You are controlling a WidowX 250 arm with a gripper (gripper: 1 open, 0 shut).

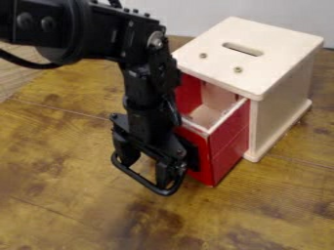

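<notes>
My black gripper (150,161) hangs low over the wooden floor at the middle of the view, right beside the red drawer front (228,145). It touches or nearly touches the drawer's left end. Whether its fingers are open or shut is hard to make out against the dark arm. The cream wooden cabinet (261,59) has a slot and two knobs on top. Its drawer is pulled out, showing a pale, empty-looking interior partly hidden by my arm.
Bare wooden surface (65,195) lies clear to the left and in front. The cabinet fills the back right, with a pale wall behind it.
</notes>
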